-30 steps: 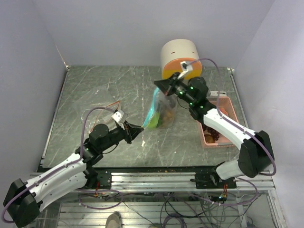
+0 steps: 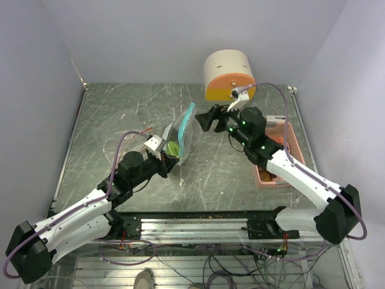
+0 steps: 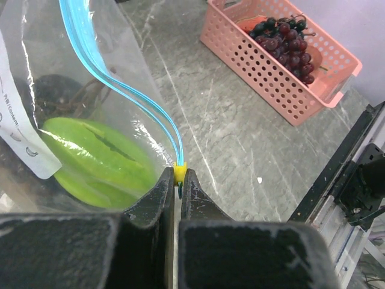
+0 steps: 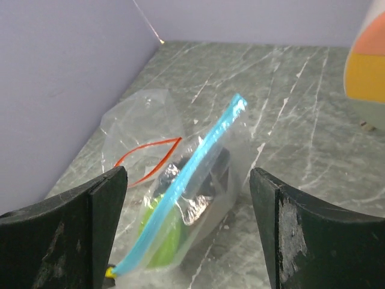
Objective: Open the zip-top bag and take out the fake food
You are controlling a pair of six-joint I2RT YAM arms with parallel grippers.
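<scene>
A clear zip top bag (image 2: 187,141) with a blue zip strip hangs from my left gripper, which is shut on the yellow slider end of that strip. Inside the bag I see green fake food (image 3: 96,162) and something dark behind it, blurred by the plastic. A white label (image 3: 21,114) is also visible at the bag's edge. My right gripper stands open, its fingers wide apart and empty, to the right of the bag's far end. In the right wrist view the blue strip (image 4: 180,180) runs slantwise between those fingers but farther off.
Another clear bag with a red zip (image 4: 162,162) lies flat on the left of the table. A pink basket (image 3: 283,78) with fake grapes (image 3: 292,48) stands at the right. A white and orange cylinder (image 2: 228,75) sits at the back. The front middle is bare.
The right gripper was shut at the strip's far end; now it is open and apart from it, further right. The bag has swung left. The left gripper kept its hold.
</scene>
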